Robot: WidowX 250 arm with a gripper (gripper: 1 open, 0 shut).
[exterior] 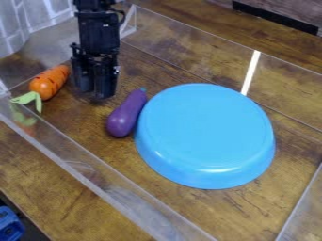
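Note:
The black gripper is low over the wooden floor at the upper left, its fingers pointing down; whether they are open or shut is not clear. An orange carrot with light green leaves lies just left of it, leaves toward the viewer. A purple eggplant lies to its lower right, beside a large blue disc, which looks like an upturned plate or lid.
Clear plastic walls border the left and front of the workspace. Bare wood is free at the back and right. A small blue object sits outside at the lower left.

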